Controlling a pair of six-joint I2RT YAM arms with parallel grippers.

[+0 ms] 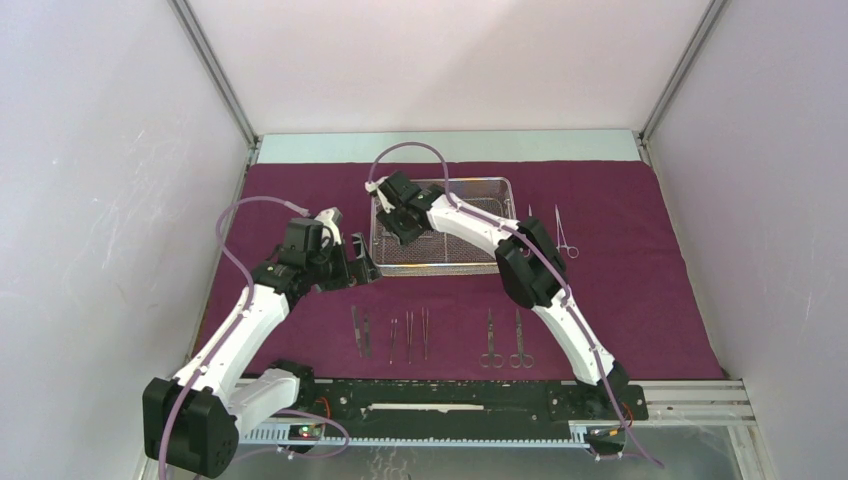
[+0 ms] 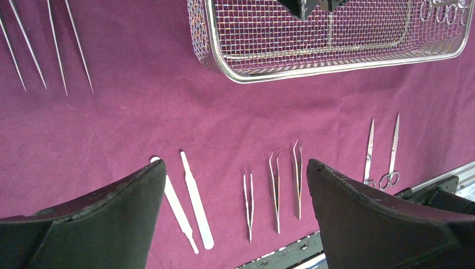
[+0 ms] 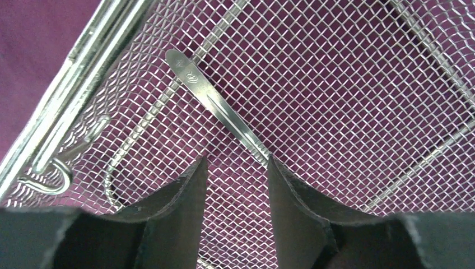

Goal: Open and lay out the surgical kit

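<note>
My right gripper is down inside the wire mesh tray [image 1: 445, 270], its fingers part open. A flat steel scalpel handle [image 3: 210, 98] lies diagonally on the mesh, its lower end at the right finger's tip; whether it is touched I cannot tell. My left gripper hangs open, left of the tray over the maroon cloth. Below the tray lie two flat handles [image 2: 196, 213], several tweezers [image 2: 275, 196] and two scissors [image 2: 392, 157] in a row. Several thin instruments [image 2: 81, 53] lie in the left wrist view's upper left.
More ringed instruments [image 2: 442, 12] sit at one end of the tray. A clamp [image 1: 563, 235] lies on the cloth [image 1: 640, 250] right of the tray. The cloth's far right is clear. White walls bound both sides.
</note>
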